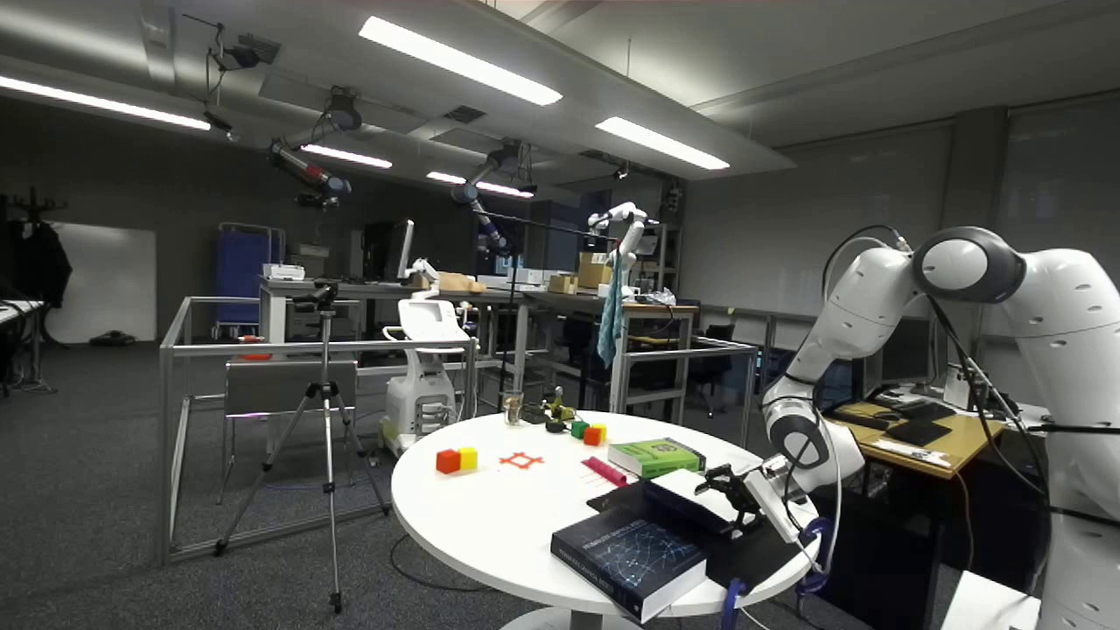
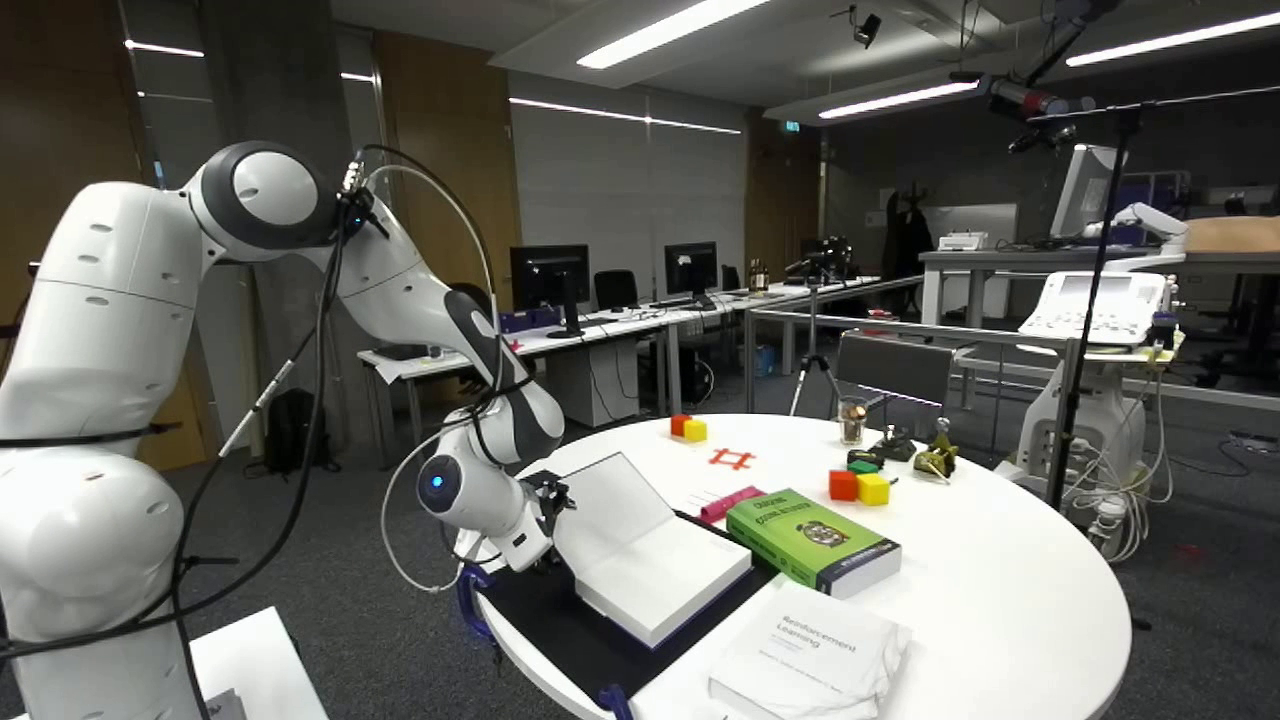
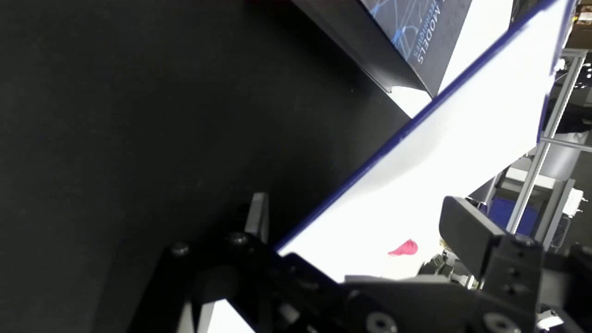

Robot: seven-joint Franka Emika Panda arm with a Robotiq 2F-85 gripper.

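Observation:
An open book (image 2: 666, 576) with blank white pages lies on a black mat (image 2: 564, 612) at the table's edge. Its blue-edged cover (image 3: 422, 161) is tilted up off the mat, as exterior view 2 shows too. My gripper stands open at the raised cover. One finger (image 3: 257, 215) shows on the dark mat side, the other finger (image 3: 469, 233) on the white inner side, wide apart. The cover's lower part runs between them, and whether either finger touches it I cannot tell. In exterior view 1 the gripper (image 1: 726, 504) is low over the mat.
A thick dark book (image 1: 630, 556) lies beside the mat. On the other side are a green book (image 2: 810, 540) and a white book (image 2: 816, 654). Farther off sit a pink roll (image 2: 729, 503), coloured cubes (image 2: 858, 486) and a red frame (image 2: 731, 458). The table's front left part (image 1: 472, 525) is clear.

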